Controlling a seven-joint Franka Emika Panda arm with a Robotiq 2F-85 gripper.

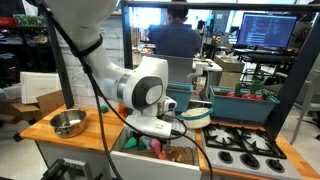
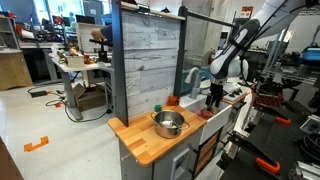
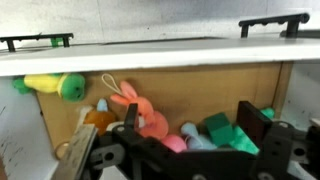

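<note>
My gripper is open above a drawer, its two dark fingers apart with toys visible below and between them. In the wrist view the drawer's brown floor holds a pink-orange toy, an orange toy, a pink item, a light blue item and a green block. Teal material lies partly behind the right finger. A green and yellow toy rests near the left side. In exterior view 1 the white arm reaches down over the open drawer.
A metal pot sits on the wooden counter, left of the drawer. To the right is a stove top. A teal container and a round cream-coloured item stand behind. White drawer edges bound the space.
</note>
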